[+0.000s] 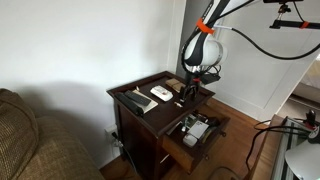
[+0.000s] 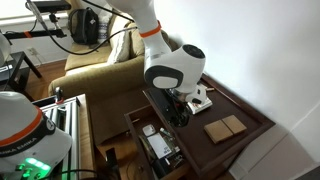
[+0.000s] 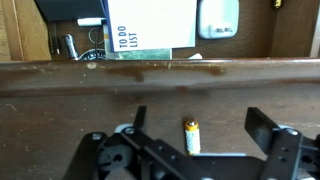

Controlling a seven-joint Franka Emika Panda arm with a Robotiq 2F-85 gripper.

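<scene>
My gripper stands open above the dark dresser top, with nothing held between its fingers. In the wrist view a small white stick with an orange tip (image 3: 192,138) lies on the wood, in the gap between the fingers as seen from above; its lower end is near a pale strip. The gripper (image 1: 187,93) hangs low over the right part of the dresser top (image 1: 150,84) in the first exterior view. Below it the drawer is pulled out; it holds a to-do list pad (image 3: 140,25), a white rounded object (image 3: 217,18) and a black item (image 3: 70,10).
On the dresser top lie a white object (image 1: 161,93), a white pad (image 1: 141,99) and a brown folder-like item (image 2: 225,128). The open drawer (image 1: 180,152) juts out in front. A wall bounds the back, and a sofa (image 2: 95,50) stands beyond.
</scene>
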